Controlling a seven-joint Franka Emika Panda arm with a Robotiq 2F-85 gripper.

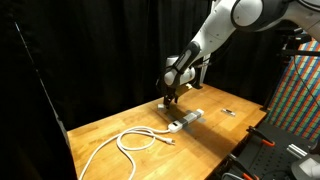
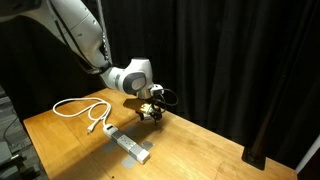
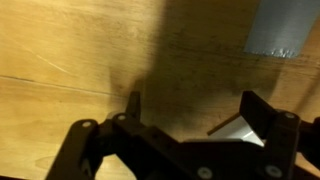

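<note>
My gripper is open over the wooden table, and bare wood and part of a small white object show between its fingertips. Part of a small white object (image 3: 238, 130) with a dark end appears at the lower right of the wrist view, beside and partly behind the right finger. From outside, the gripper (image 1: 171, 99) hangs low near the table's back, close to a small white object (image 1: 161, 106). In the second exterior view, a white piece (image 2: 151, 118) lies just by the gripper (image 2: 141, 108). Whether the fingers touch it cannot be told.
A white power strip (image 1: 186, 121) lies nearer the front, with its white cord (image 1: 122, 143) looped on the table. A grey patch (image 3: 283, 25) marks the wood. Small items (image 1: 228, 112) lie to the right. Black curtains (image 2: 230, 70) stand behind.
</note>
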